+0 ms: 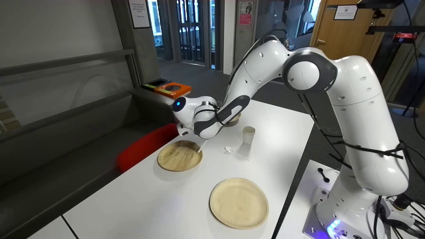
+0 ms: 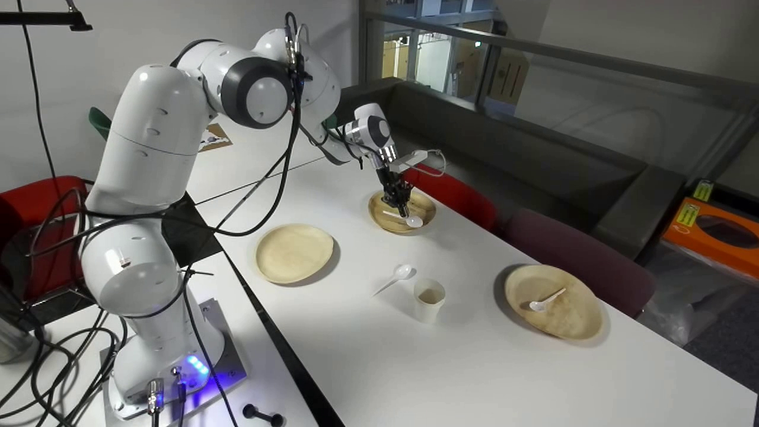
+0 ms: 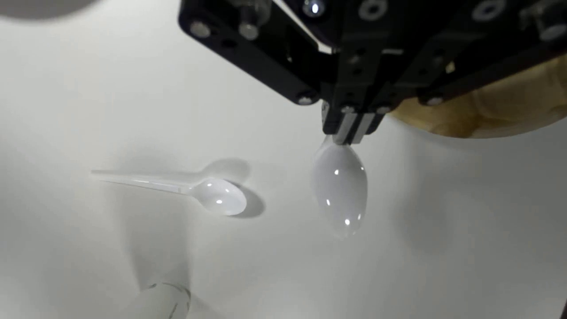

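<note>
A white plastic spoon (image 3: 341, 183) hangs from my gripper, whose fingers are closed on it just behind the bowl. In exterior view 2 my gripper (image 2: 404, 209) and the spoon (image 2: 414, 222) appear over the darker wooden plate (image 2: 430, 207). Exterior view 1 shows the handle of the spoon (image 1: 202, 146) overlapping the edge of this wooden plate (image 1: 180, 156), while the arm hides the fingers there. A second white spoon (image 3: 219, 196) lies on the table, beside the paper cup (image 2: 429, 302).
A pale plate (image 1: 239, 203) stands empty near the robot's base side. Another pale plate (image 2: 562, 313), holding a small white spoon (image 2: 546, 300), is at the far end. The upright paper cup (image 1: 248, 136) stands mid-table. A red chair (image 1: 149, 145) touches the table's side.
</note>
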